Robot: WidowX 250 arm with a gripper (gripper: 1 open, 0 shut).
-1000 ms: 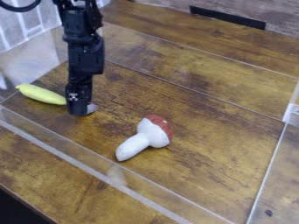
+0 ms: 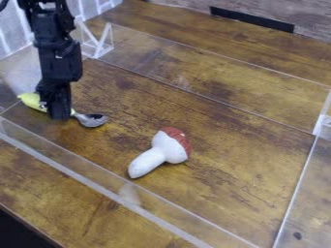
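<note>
My black gripper [image 2: 56,108] is down at the left of the workspace, low over the yellow handle and metal stem of a spoon, whose bowl [image 2: 89,120] rests on the wood to its right. Whether anything is between the fingers is hidden. A white mushroom-shaped toy with a red-brown cap [image 2: 163,151] lies on its side near the centre.
Clear plastic walls [image 2: 304,184] edge the wooden work area [image 2: 233,116], along the front left, the back and the right. The back and right of the floor are free.
The gripper has moved left from the spoon's bowl onto the yellow handle, uncovering more of the bowl and covering more of the yellow handle.
</note>
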